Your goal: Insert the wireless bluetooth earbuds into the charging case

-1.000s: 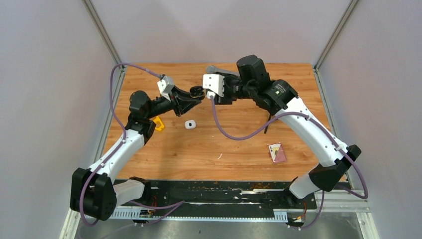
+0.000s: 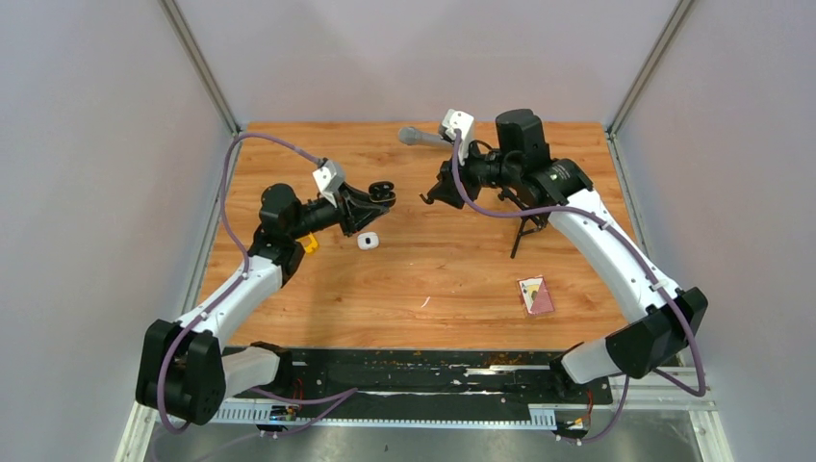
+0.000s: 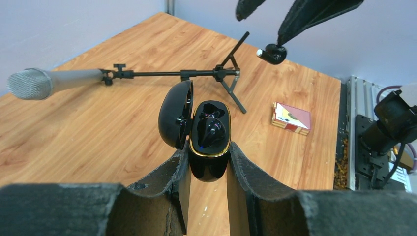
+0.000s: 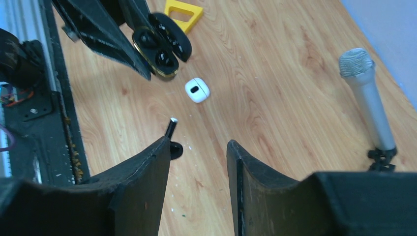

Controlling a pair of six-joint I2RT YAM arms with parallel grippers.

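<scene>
My left gripper is shut on the open black charging case [image 3: 209,135], which has a gold rim and is held above the table with its lid raised. In the right wrist view the same case [image 4: 160,51] shows two dark cavities. My right gripper faces it from the right, its fingers parted. A black earbud [image 3: 273,55] with a silver-tipped stem is at the right gripper's fingertips in the left wrist view and near its left finger in the right wrist view; I cannot tell how firmly it is held.
A microphone [image 2: 420,137] on a black stand lies at the back. A white square box [image 2: 368,241] sits mid-table, a yellow object [image 2: 311,244] left of it, a card box [image 2: 536,295] at front right. The front middle of the table is mostly clear.
My right arm has pulled back rightward from the case and its gripper has turned. My left gripper, still holding the case, has shifted slightly.
</scene>
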